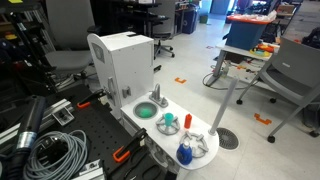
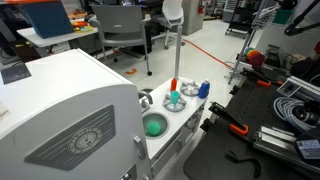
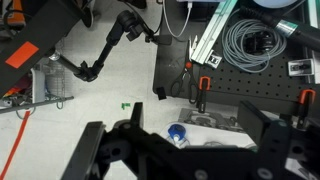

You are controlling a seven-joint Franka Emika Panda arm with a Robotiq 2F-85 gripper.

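Observation:
In the wrist view my gripper stands open, its dark fingers (image 3: 95, 143) wide apart at the lower edge, with nothing held. Past them a blue object (image 3: 177, 132) shows small on the white play-kitchen counter. Exterior view 1 has that blue object (image 1: 184, 153) at the counter's near end, on or beside a burner. A teal cup (image 1: 169, 118) sits on the other burner, and a small red-orange item (image 1: 187, 121) stands near the counter's far edge. Farther left is a green sink bowl (image 1: 147, 110) with a grey faucet (image 1: 157, 93) behind it.
A tall white cabinet (image 1: 120, 65) rises at the counter's left end. The dark perforated table (image 2: 262, 115) alongside carries a cable coil (image 3: 250, 45), scissors (image 3: 184, 82) and orange-handled clamps (image 1: 122, 156). A grey chair (image 1: 290, 75) stands on the floor beyond.

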